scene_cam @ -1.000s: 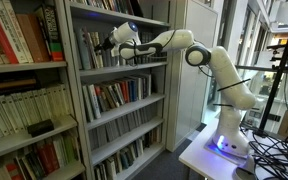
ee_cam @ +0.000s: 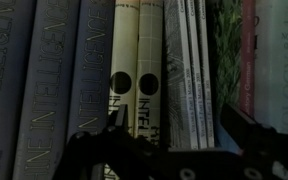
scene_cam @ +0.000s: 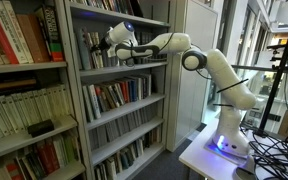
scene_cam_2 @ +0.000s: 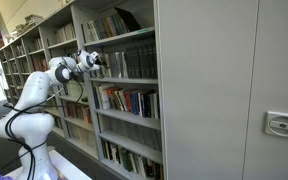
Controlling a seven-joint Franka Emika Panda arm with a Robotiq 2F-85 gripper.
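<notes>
My gripper is open in the wrist view, its dark fingers spread in front of a row of upright books with nothing held between them. Two cream book spines with black dots [ee_cam: 136,75] and several thin white spines [ee_cam: 189,75] stand in that span. Dark volumes with large lettering [ee_cam: 46,85] fill the left side. On the right are a dark green spine [ee_cam: 224,50], a red one and a pale one [ee_cam: 279,65]. From outside, the gripper [scene_cam: 104,46] reaches toward an upper shelf of books; its fingertips are too small to make out there.
Grey shelf uprights [scene_cam: 78,80] and boards [scene_cam: 124,110] frame the books closely. Lower shelves hold more books [scene_cam: 119,95]. The arm's base [scene_cam: 232,145] stands on a white table [scene_cam: 209,160], with loose cables [scene_cam: 274,155] beside it. A plain grey panel [scene_cam_2: 209,90] closes off one side.
</notes>
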